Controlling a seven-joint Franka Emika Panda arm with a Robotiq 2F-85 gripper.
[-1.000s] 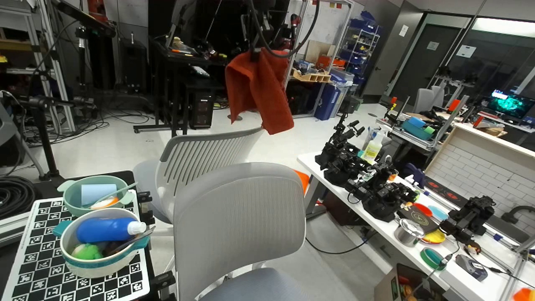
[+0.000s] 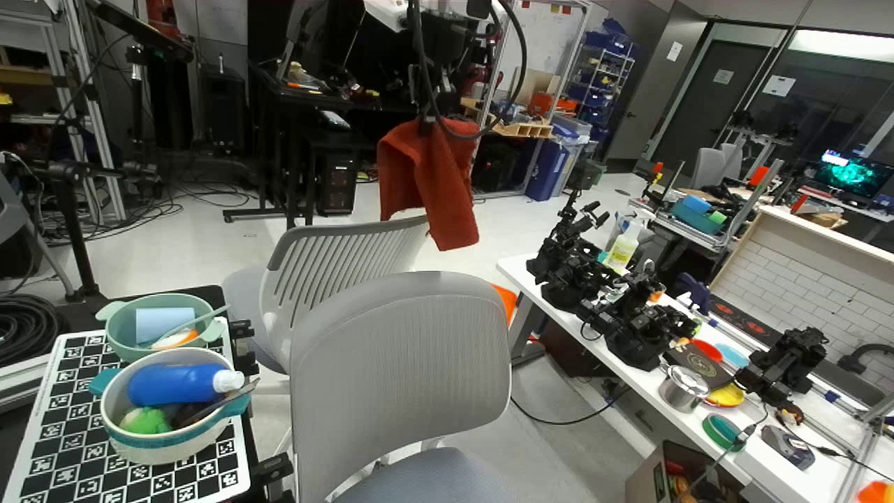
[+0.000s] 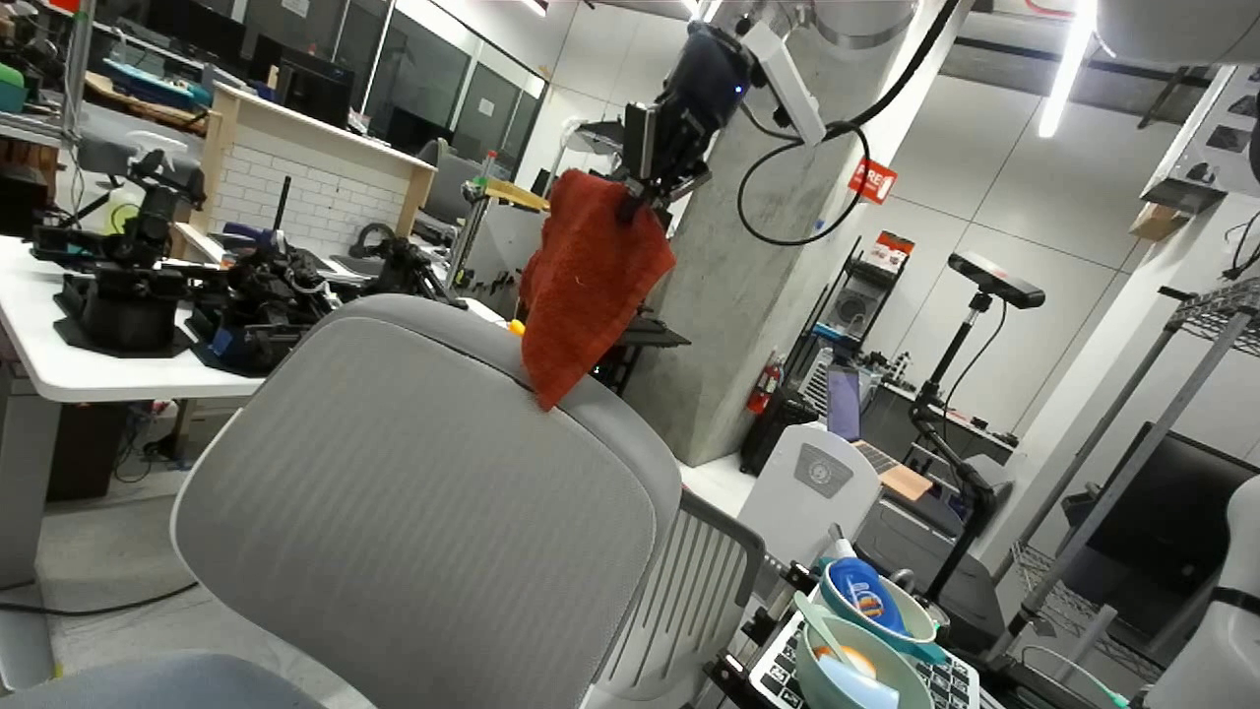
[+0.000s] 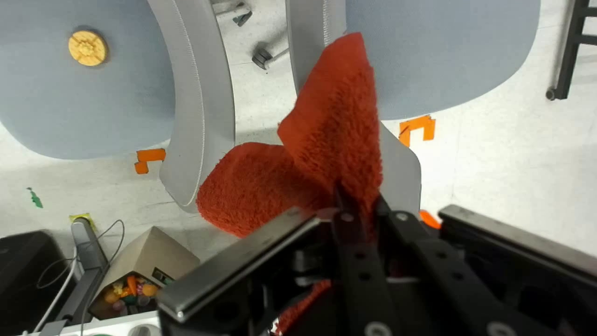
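A red towel (image 2: 442, 180) hangs in folds from my gripper (image 2: 433, 122), which is shut on its upper part. In exterior view 2 the gripper (image 3: 635, 199) pinches the towel (image 3: 591, 284) with its loose end pointing down. The wrist view shows the towel (image 4: 336, 123) spread in two flaps past the fingers, and the gripper closed around the cloth. Beneath are two grey chairs; the front chair back (image 2: 402, 360) and the rear slatted chair back (image 2: 343, 268) stand close together. In exterior view 1 the towel hangs above and behind the front chair back, apart from it.
At the left, a checkered board (image 2: 50, 419) carries a green bowl (image 2: 126, 323) and a white pot (image 2: 159, 448) holding a blue bottle. Black robot arms (image 2: 578, 268) line the white table (image 2: 603, 335) at right. Pale floor shows between.
The gripper has moved down, bringing the towel lower towards the chair backs. The towel has swung slightly left and remains in the gripper. The chairs have not moved.
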